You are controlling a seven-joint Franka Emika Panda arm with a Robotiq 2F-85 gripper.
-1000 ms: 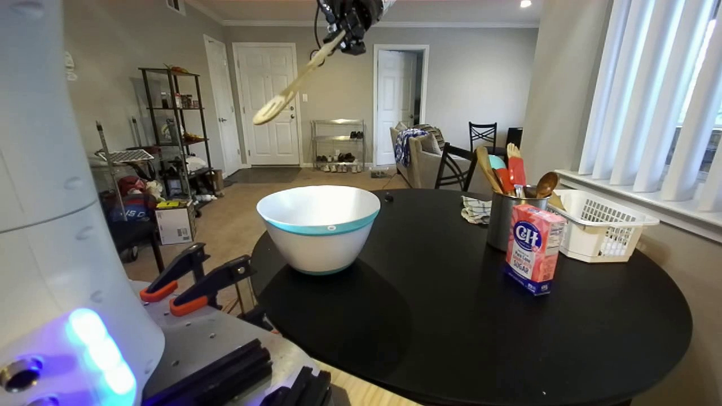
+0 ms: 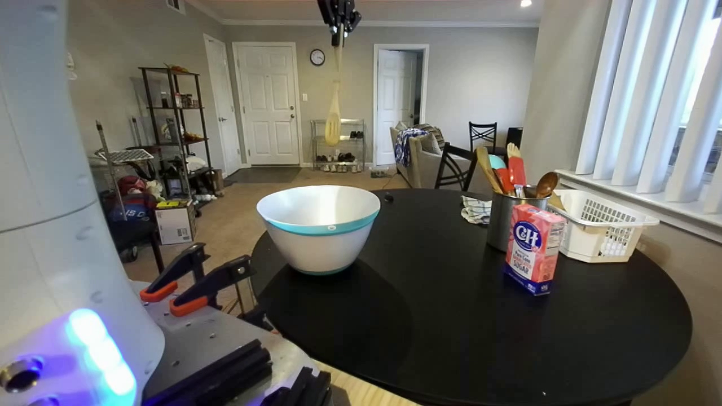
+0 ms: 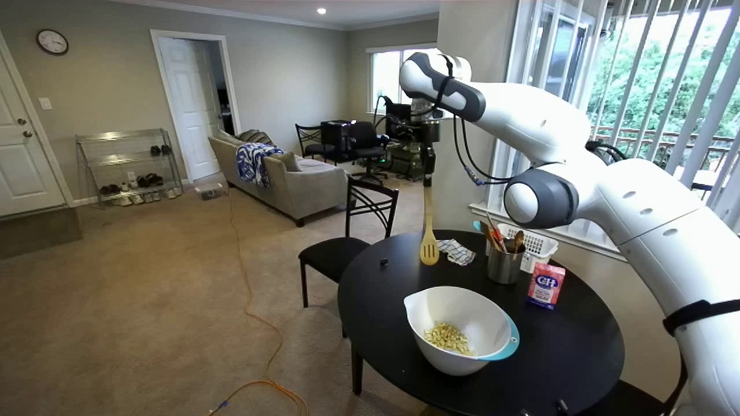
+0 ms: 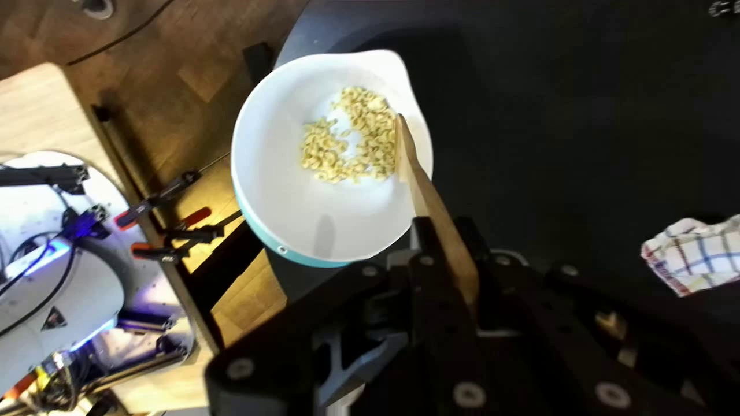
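My gripper (image 3: 428, 179) is shut on the handle end of a slotted wooden spatula (image 3: 429, 244), which hangs nearly straight down with its head lowest. In exterior view 1 the spatula (image 2: 333, 115) shows above the far rim of a white mixing bowl (image 2: 318, 230) with a teal band. Small pale pasta-like pieces (image 4: 374, 128) lie on the bottom of the bowl (image 4: 298, 215) in the wrist view. There the spatula (image 4: 444, 225) runs from between my fingers across the bowl's edge in the picture. It appears held in the air, apart from the bowl.
On the black round table (image 2: 440, 325) stand a pink sugar box (image 2: 533, 249), a metal crock (image 3: 504, 266) of utensils and a white basket (image 2: 602, 230). A checked cloth (image 3: 456, 252) lies near the crock. The table's middle is bare.
A second ago the spatula slanted down to the left in exterior view 1. Now it hangs almost vertical, its head lower and further right, as the gripper has turned. The bowl has stayed put.
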